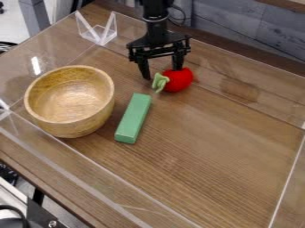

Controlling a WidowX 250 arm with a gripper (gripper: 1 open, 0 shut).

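My black gripper [159,55] stands open at the top centre, its fingers reaching down just above and behind a red, round object with a green top [179,79], which looks like a toy strawberry or tomato. The red object lies on the wooden table, its green part toward the left. Whether the fingertips touch it is hard to tell.
A large tan bowl [100,99] sits at the left, with a green block [134,118] lying just right of it. A clear plastic item [98,27] is at the upper left. The right and front of the table [226,160] are clear.
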